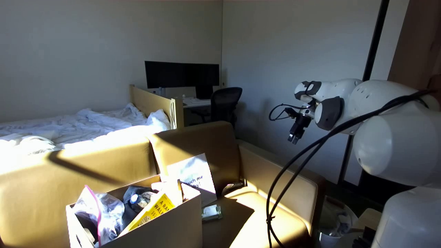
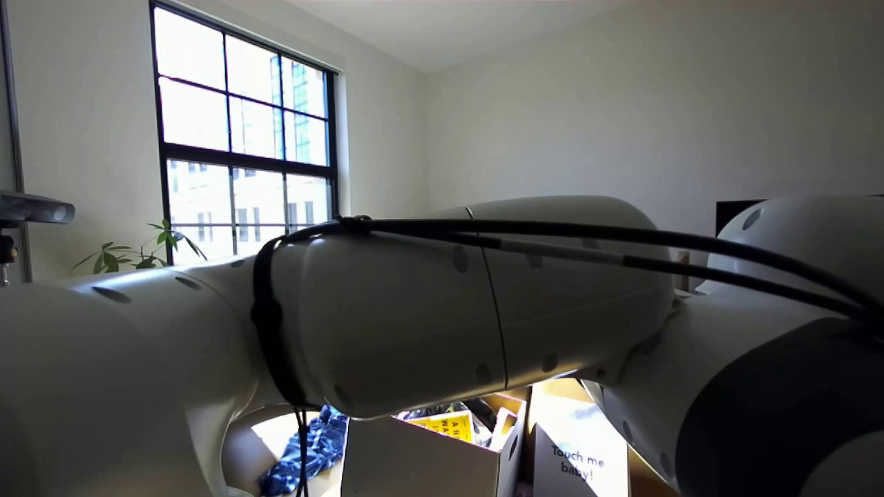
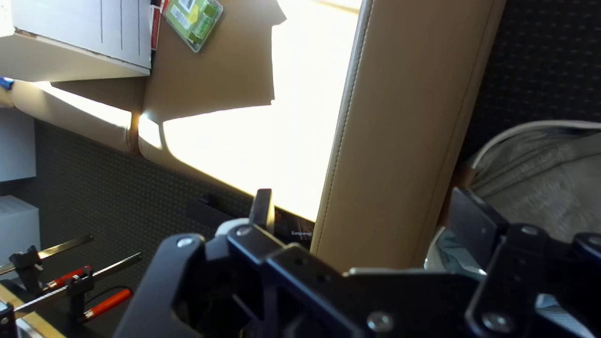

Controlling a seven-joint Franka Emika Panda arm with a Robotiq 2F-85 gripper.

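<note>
High above the sofa's right armrest [image 1: 285,177], my gripper [image 1: 293,139] points down with its fingers apart. In the wrist view, the gripper stands open with nothing between its fingers. The tan armrest [image 3: 405,129] runs below, its top bare. A dark flat item [image 3: 301,232] with small white lettering shows low beside the armrest, past the seat's front edge. It is partly hidden by a finger, and its full shape cannot be made out.
A box of mixed items [image 1: 173,227] stands on the sofa beside a white sign [image 1: 194,177] and a green package [image 1: 212,212]. A lined bin [image 3: 541,180] stands outside the armrest. Clamps [image 3: 107,304] show at lower left. The arm fills much of exterior view 2.
</note>
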